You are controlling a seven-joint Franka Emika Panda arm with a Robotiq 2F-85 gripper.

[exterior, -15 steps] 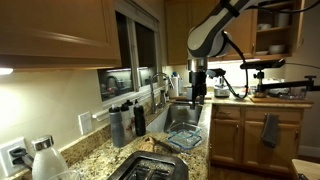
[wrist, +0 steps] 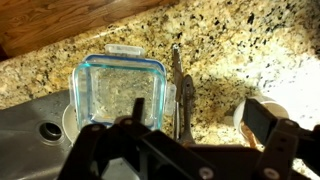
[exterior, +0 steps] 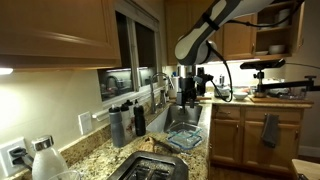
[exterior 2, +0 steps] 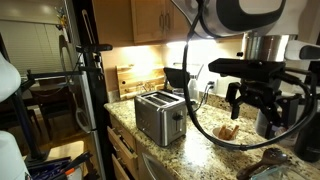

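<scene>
My gripper stands open above the counter, with nothing between its fingers in the wrist view. Below its left finger [wrist: 130, 138] lies a clear glass container [wrist: 108, 92] with a blue rim, at the sink's edge. Dark long-handled utensils [wrist: 178, 80] lie on the granite just right of the container. Partly covered by the right finger, a white bowl [wrist: 240, 112] shows something brown inside. In exterior view 2 the gripper [exterior 2: 262, 104] hangs above the counter, near the bowl [exterior 2: 222, 134] with brown pieces in it.
A silver toaster [exterior 2: 162, 118] stands left of the bowl. The metal sink [wrist: 30, 115] borders the container. Dark bottles [exterior: 117, 127] line the window wall, and a faucet [exterior: 160, 82] rises behind the sink. Speckled counter [wrist: 220, 50] lies bare beyond the utensils.
The arm has swung slightly left in exterior view 1, and its gripper now hangs slightly lower. The items on the counter look unmoved.
</scene>
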